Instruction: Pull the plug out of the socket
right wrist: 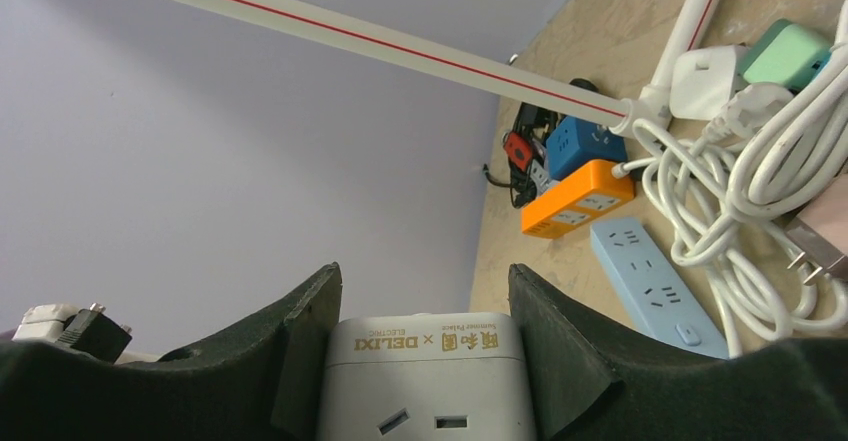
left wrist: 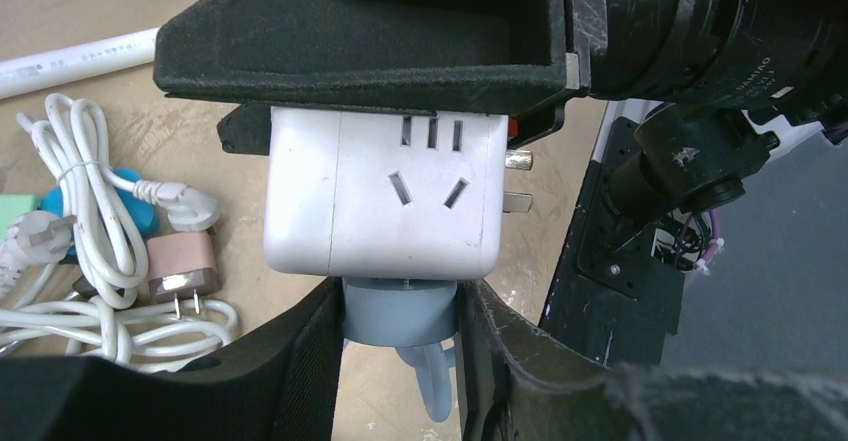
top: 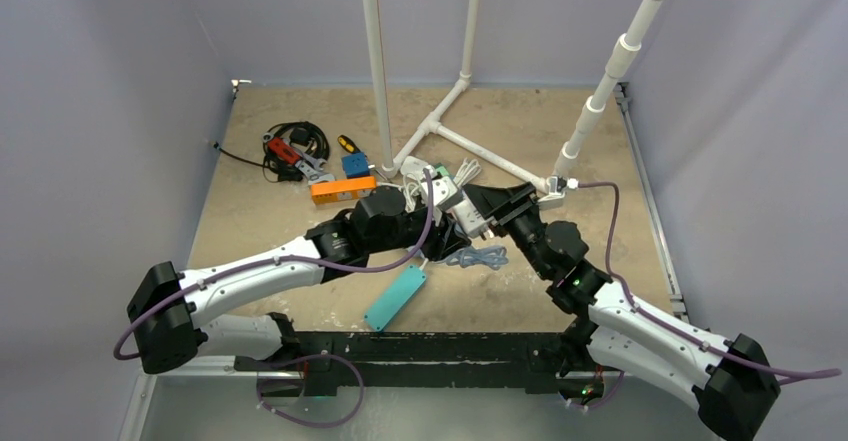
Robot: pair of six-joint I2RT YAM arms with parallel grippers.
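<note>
The white socket block is held off the table by my right gripper, which is shut on it; in the right wrist view its lettered face shows between the two fingers. A grey plug (left wrist: pixel 400 313) sits against the socket's lower side, its cord hanging down. My left gripper has one finger on each side of this plug, very close to it; whether they press on it I cannot tell. From the top view, the socket (top: pixel 470 213) is between the two grippers, and the plug is hidden by the left hand.
Coiled white cables (right wrist: pixel 700 221) and a pink charger (left wrist: pixel 182 264) lie behind the hands. An orange power strip (top: pixel 343 189) is further left, a teal strip (top: pixel 395 298) nearer the front. White pipes (top: pixel 490 156) stand at the back. Bare table spans the right side.
</note>
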